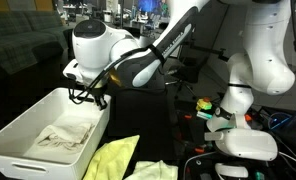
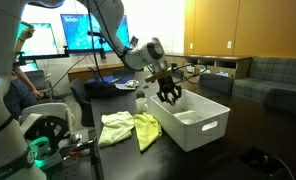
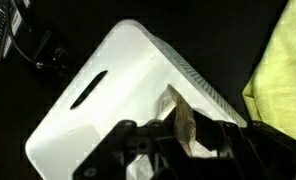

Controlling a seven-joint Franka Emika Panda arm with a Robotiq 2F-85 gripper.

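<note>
A white bin (image 1: pixel 93 139) stands at the left in exterior view 1, with a crumpled white cloth (image 1: pixel 66 134) on its floor. My gripper (image 1: pixel 96 98) is low over the bin's far right corner; in exterior view 2 the gripper (image 2: pixel 170 97) is at the bin's far end. The wrist view looks down into the bin (image 3: pixel 116 62). There the gripper is shut on a thin pale-brown piece (image 3: pixel 182 118) that looks like cloth; its lower part is hidden by the fingers. A yellow cloth (image 1: pixel 110 160) lies outside, right of the bin.
Another pale cloth (image 1: pixel 154 171) lies near the yellow one. Farther right are a second white arm (image 1: pixel 243 135) and some small coloured items (image 1: pixel 203 106). Chairs and a sofa stand beyond the table. Dark table between the cloths and that arm has a white cable and small red items on it.
</note>
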